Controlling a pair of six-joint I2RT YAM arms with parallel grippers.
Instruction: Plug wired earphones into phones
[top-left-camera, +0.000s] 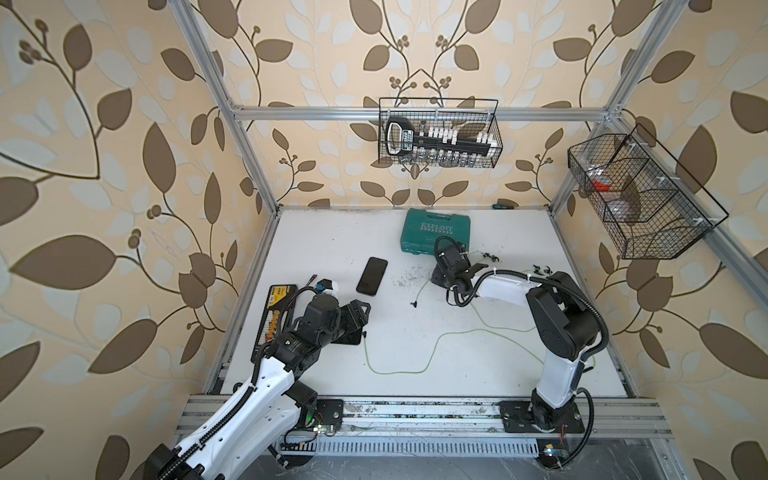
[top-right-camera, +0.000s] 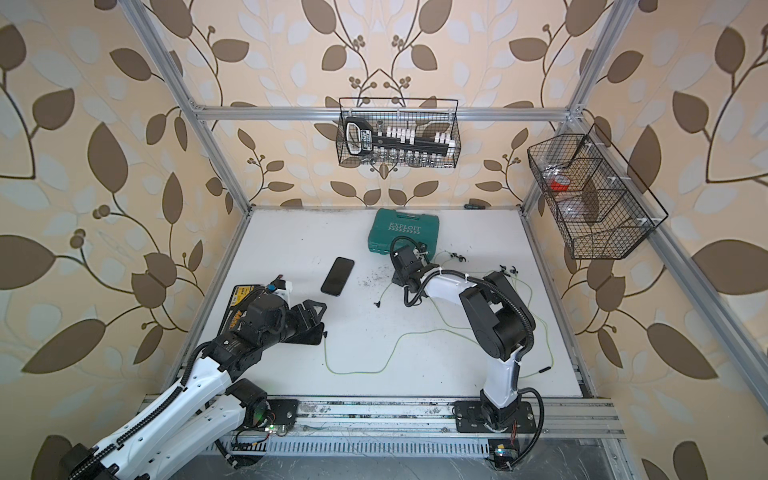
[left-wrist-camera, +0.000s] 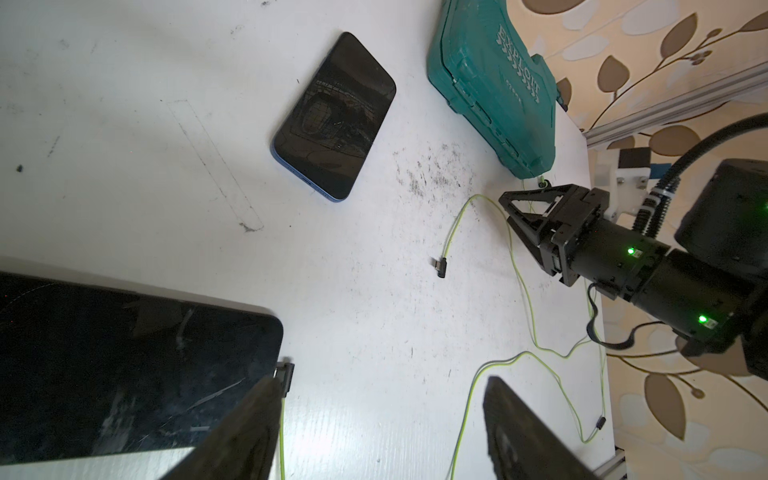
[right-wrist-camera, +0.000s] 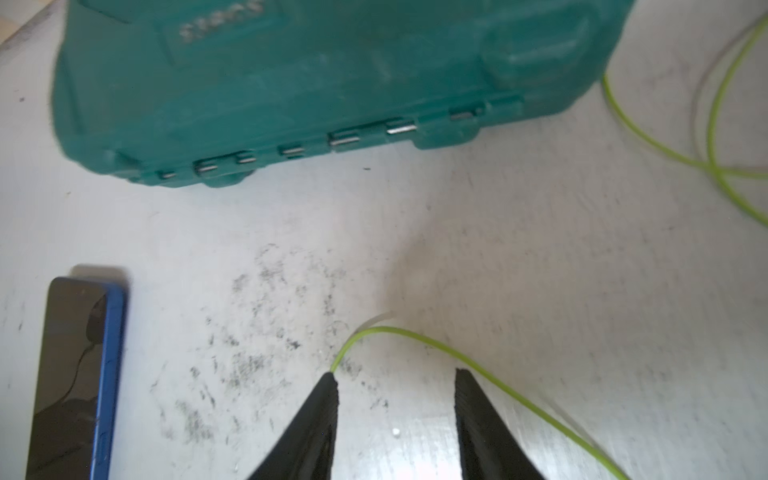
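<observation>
A black phone with blue edge (left-wrist-camera: 332, 116) lies mid-table; a larger dark phone or tablet (left-wrist-camera: 136, 364) lies front-left, a green earphone cable's plug (left-wrist-camera: 284, 376) at its right edge. Another plug (left-wrist-camera: 441, 265) lies loose right of the smaller phone, its green cable (right-wrist-camera: 416, 336) running under my right gripper, which stands part open above the table before the green case, nothing between its fingers. My left gripper stands open above the larger device's right end, holding nothing.
The green case (top-left-camera: 434, 230) sits at the back. Earbuds (top-left-camera: 489, 257) and cables lie at the right. A black board with a yellow label (top-left-camera: 272, 312) is at the left. Wire baskets (top-left-camera: 440, 136) hang on the frame.
</observation>
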